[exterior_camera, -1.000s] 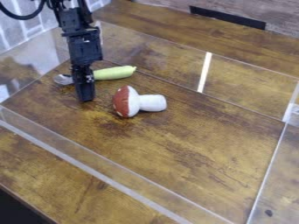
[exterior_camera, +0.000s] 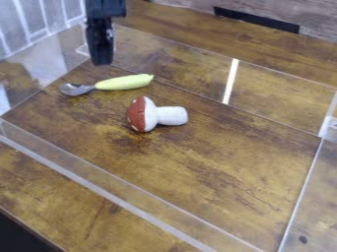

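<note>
A toy mushroom with a red and white cap and white stem lies on its side near the middle of the wooden table. Behind it to the left lies a metal spoon with a thick pale yellow-green handle. My gripper hangs above and behind the spoon at the top left, dark and mostly out of frame; whether its fingers are apart is unclear.
The wooden table is bordered by clear transparent strips or walls, with a white streak of reflected light at the back right. The front and right of the surface are bare.
My gripper has risen and moved back from low over the spoon, uncovering it. The mushroom and spoon look unmoved.
</note>
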